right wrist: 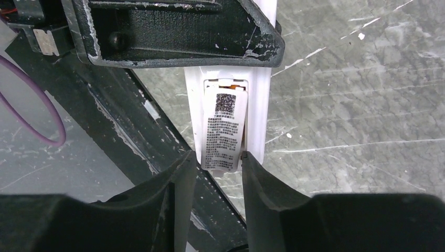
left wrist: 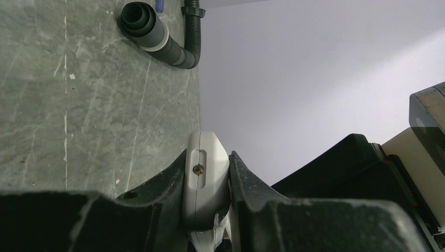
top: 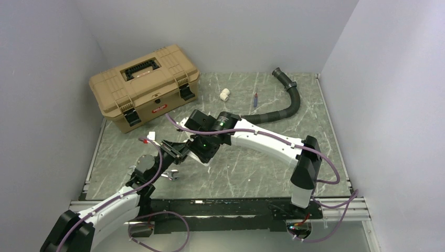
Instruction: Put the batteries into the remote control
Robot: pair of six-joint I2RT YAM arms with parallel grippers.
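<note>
My left gripper is shut on the white remote control (left wrist: 206,157), seen end-on between its fingers in the left wrist view. In the right wrist view the remote (right wrist: 257,115) shows its back, with a printed white cover (right wrist: 223,131) lying slightly askew in the battery recess. My right gripper is part open, its fingertips at either side of the cover's lower end. I cannot tell whether batteries lie under the cover. In the top view the two grippers meet above the middle-left of the table, largely hiding the remote.
A tan toolbox (top: 144,86) fills the back left. A black hose (top: 283,110), a screwdriver (top: 255,101) and white pipe fittings (top: 224,94) lie behind the arms. A wrench (top: 171,175) lies by my left arm. The table's right is fairly clear.
</note>
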